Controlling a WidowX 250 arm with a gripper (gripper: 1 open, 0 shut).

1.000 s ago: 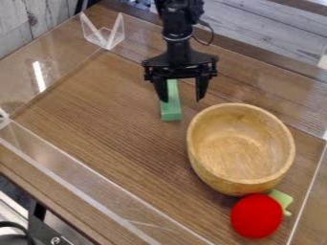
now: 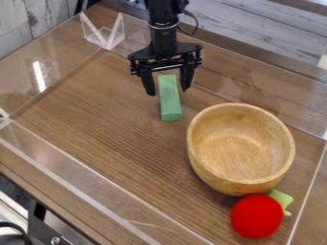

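My black gripper (image 2: 165, 67) hangs over the upper middle of the table, its fingers spread above the far end of a flat green block (image 2: 169, 103). The block lies lengthwise on the wood, pointing toward the camera. Whether anything is between the fingers is hard to make out.
A large wooden bowl (image 2: 240, 148) sits to the right of the block. A red ball (image 2: 255, 215) with a small green piece behind it lies at the lower right. Clear plastic items stand at the upper left and left edge. The table's left and front middle are bare.
The gripper has shifted left, now sitting over the green block's far end rather than reaching right of it. The block looks unmoved.
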